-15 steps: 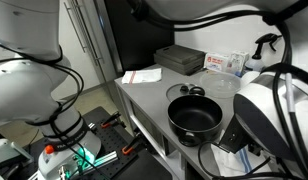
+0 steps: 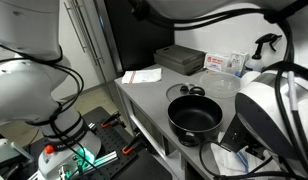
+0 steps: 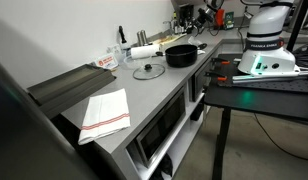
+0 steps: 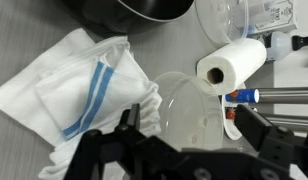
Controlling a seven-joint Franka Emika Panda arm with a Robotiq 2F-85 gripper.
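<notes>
My gripper is open, its dark fingers spread apart along the lower edge of the wrist view. Between and beyond them stands a clear plastic container (image 4: 184, 108); I cannot tell whether anything touches it. To the left lies a folded white towel (image 4: 54, 100) with a blue stripe. That towel (image 2: 226, 160) shows partly in exterior view 1, under the arm's end at the lower right. A black pot (image 2: 195, 114) stands on the counter just left of the arm, and its near side enters the top of the wrist view.
A paper roll (image 4: 230, 66) and a silver-capped bottle (image 4: 256, 96) crowd the right side. Toward the far end of the counter lie a glass lid (image 3: 149, 71), another white cloth (image 3: 105, 113) and a dark rack (image 3: 74, 86). Bare counter separates the lid from that cloth.
The arm's end seems to have shifted slightly over the striped towel in exterior view 1. The pot, lid and far cloth have stayed in place.
</notes>
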